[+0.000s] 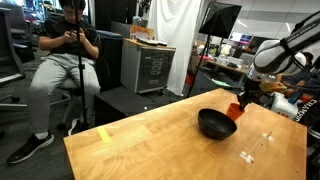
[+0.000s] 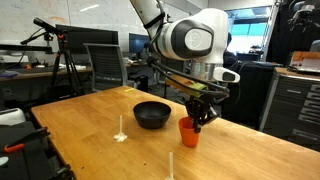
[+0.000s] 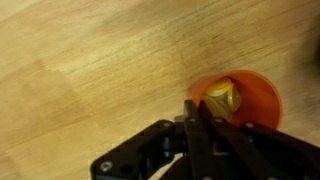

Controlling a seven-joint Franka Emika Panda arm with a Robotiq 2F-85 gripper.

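Note:
An orange cup stands upright, or nearly so, at the right of the bowl; whether its base touches the table is hard to tell. Several yellowish pieces lie inside it. In the wrist view my gripper is at the cup's left rim, its fingers close together and shut on the cup wall. The fingertips partly hide that rim. A black bowl sits beside the cup on the wooden table, apart from my gripper.
Two small pale objects lie on the table, one white piece left of the bowl and a thin white stick near the front. A wide stretch of table is bare. A seated person is beyond the table.

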